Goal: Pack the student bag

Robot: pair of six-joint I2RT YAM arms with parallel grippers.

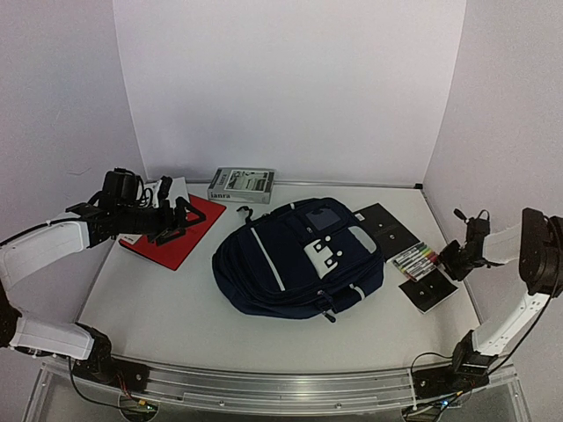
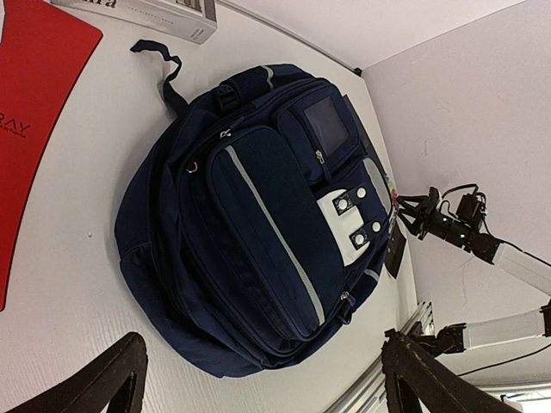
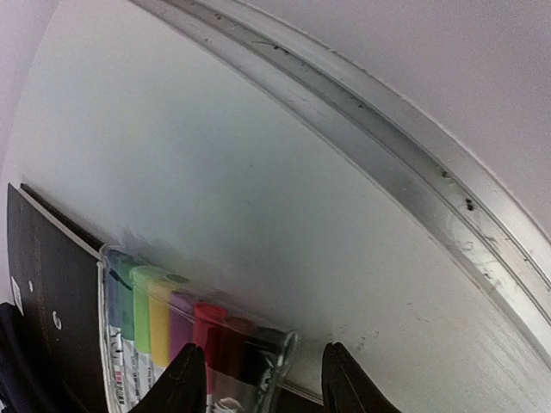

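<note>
A navy backpack [image 1: 295, 259] with a white flap lies in the middle of the table. To its right, a clear pack of coloured markers [image 1: 413, 261] rests across a black notebook [image 1: 389, 233] and a smaller black book [image 1: 427, 290]. At the pack's right end is my right gripper [image 1: 448, 263]. In the right wrist view its fingers [image 3: 187, 383] are apart, with the end of the marker pack [image 3: 159, 323] showing between and beyond them. Over the red folder [image 1: 208, 214] on the left hangs my left gripper [image 1: 191, 223], open and empty.
A grey box [image 1: 241, 185] stands at the back, left of centre. White paper [image 1: 176, 191] lies partly under the red folder. Close beside the right gripper rises the right side wall [image 1: 510, 158]. The front left of the table is bare.
</note>
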